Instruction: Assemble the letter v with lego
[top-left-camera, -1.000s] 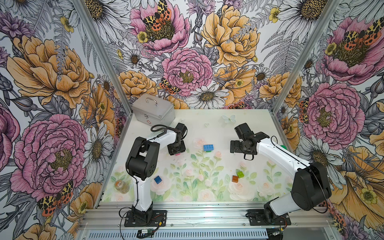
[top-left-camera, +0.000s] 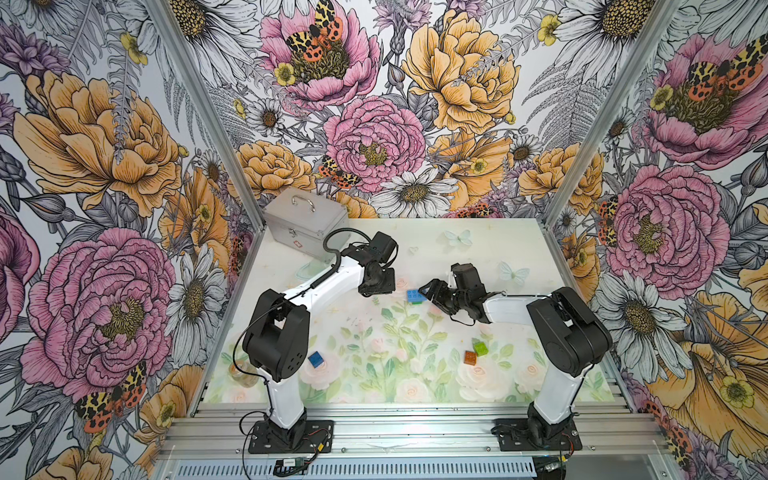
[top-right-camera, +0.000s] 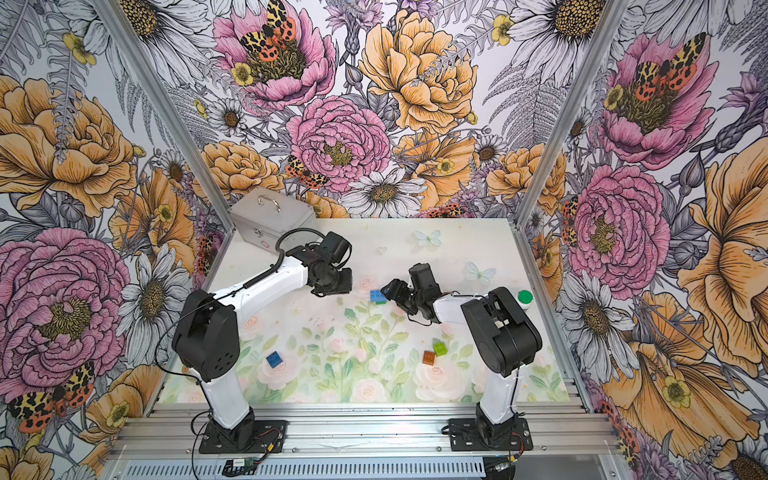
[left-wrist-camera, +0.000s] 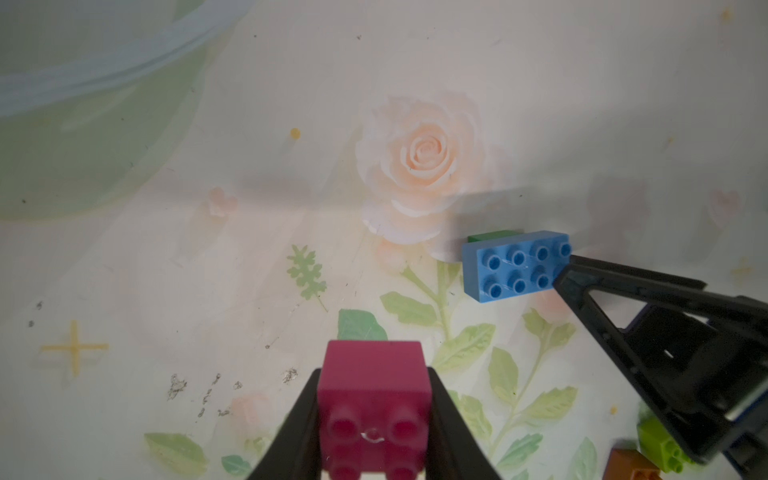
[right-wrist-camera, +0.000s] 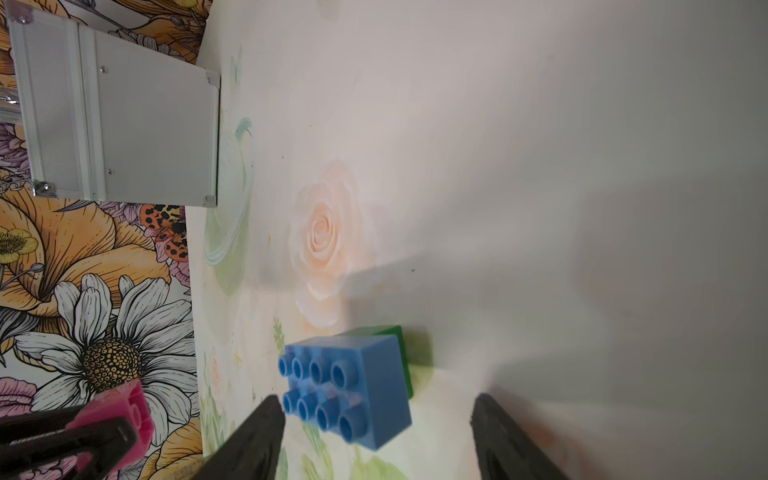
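Note:
A blue eight-stud brick (right-wrist-camera: 344, 384) rests on a green piece (right-wrist-camera: 400, 360) at the middle of the table. My right gripper is part open around its near side in the right wrist view, fingers apart, not visibly touching it; in the left wrist view its tips are at the brick's right end. My left gripper is shut on a pink brick (left-wrist-camera: 373, 384), raised to the left of the blue one.
A metal case (top-left-camera: 308, 228) stands at the back left. A small blue brick (top-left-camera: 316, 358) lies front left; orange (top-left-camera: 471, 357) and lime (top-left-camera: 480, 346) bricks lie front right. The back middle is clear.
My right gripper has moved left and turned toward the blue brick. The left arm has risen and shifted right, away from the table surface.

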